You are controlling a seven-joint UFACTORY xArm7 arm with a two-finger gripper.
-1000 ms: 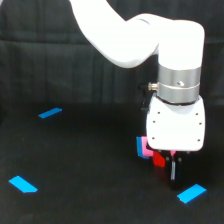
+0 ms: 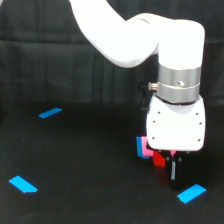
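Observation:
Low over the table on the right side of the camera view is my gripper, pointing straight down. Its fingers are dark against the dark table, so their opening does not show. Close by the fingers, on the left, is a red block. Behind it a pink block and a blue block show in part, the rest covered by the white hand. Whether the fingers touch any of these blocks is not clear.
Flat blue strips mark the table: one at the back left, one at the front left and one at the front right. The dark table is bare across its left and middle. A dark curtain hangs behind.

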